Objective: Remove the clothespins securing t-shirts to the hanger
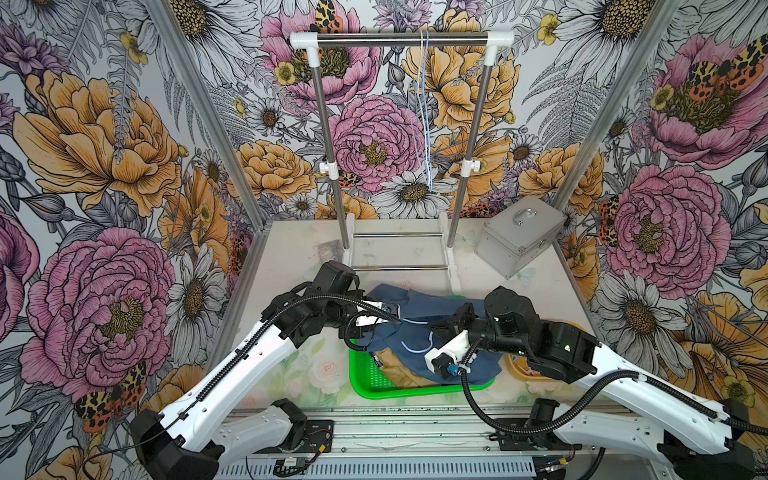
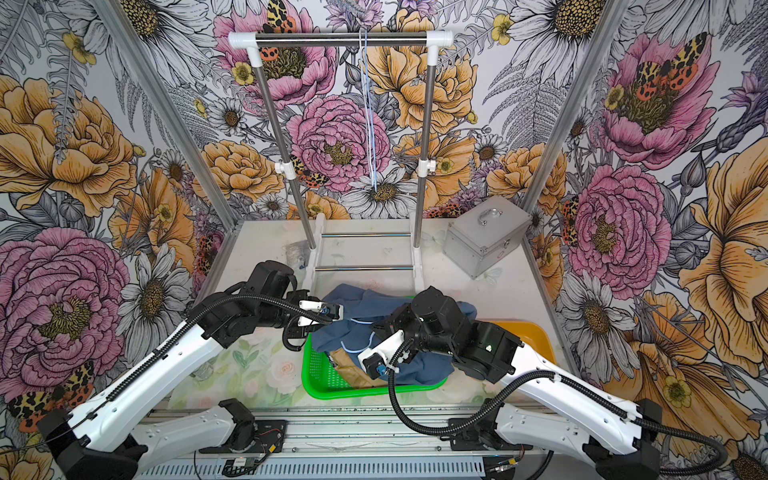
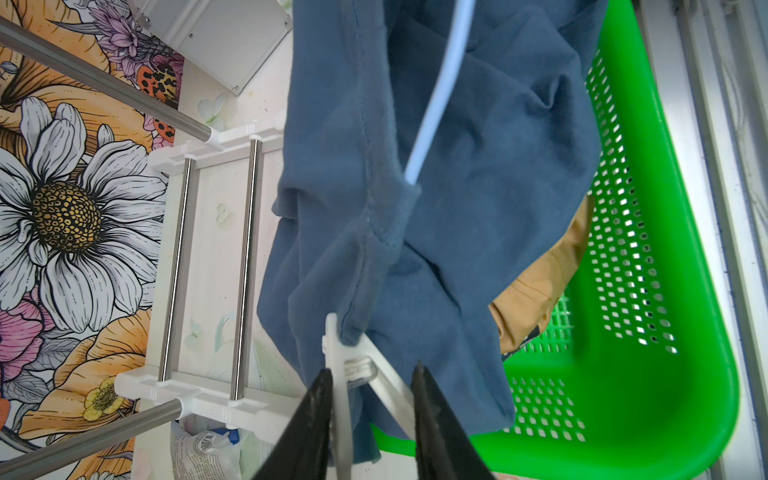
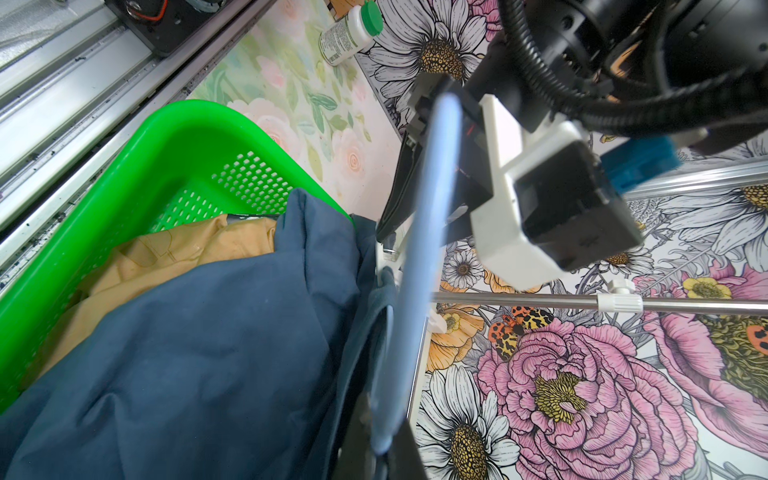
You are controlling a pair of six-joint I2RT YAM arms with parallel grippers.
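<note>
Dark blue shirt (image 3: 496, 136) lies over tan cloth (image 4: 176, 256) in the green basket (image 3: 696, 336), on a light blue hanger (image 3: 436, 104). A white clothespin (image 3: 360, 360) sits at the shirt's folded end over the hanger. My left gripper has its fingertips either side of the clothespin; whether they press on it is unclear. My right gripper is shut on the hanger at the bottom of the right wrist view, with shirt fabric beside it.
The metal rack (image 1: 400, 266) stands behind the basket, with light blue hangers (image 1: 425, 112) on its top bar. A silver case (image 1: 520, 236) is at back right, an orange container (image 2: 536, 336) at right. The table's left side is mostly clear.
</note>
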